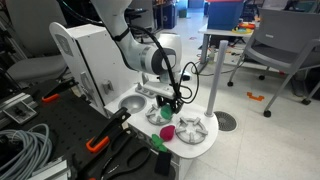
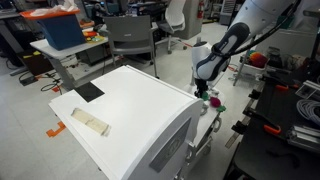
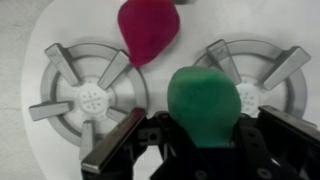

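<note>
A rounded green object (image 3: 203, 105) fills the space between the fingers of my gripper, which is shut on it. From exterior view 1, the green object (image 1: 166, 114) shows at the gripper's lower end, low over a round burner (image 1: 154, 116) of the white stove top. Whether it touches the burner is unclear. A red, strawberry-like object (image 3: 149, 26) rests on the white surface, ahead of the gripper and left of it in the wrist view; exterior view 1 shows this red object (image 1: 167, 132) near the front edge.
A second burner (image 1: 191, 130) lies to the right, and a round metal basin (image 1: 131, 103) to the left. A white upright post (image 1: 215, 83) stands behind the stove top. Black tools (image 1: 130, 156) lie on the dark table in front.
</note>
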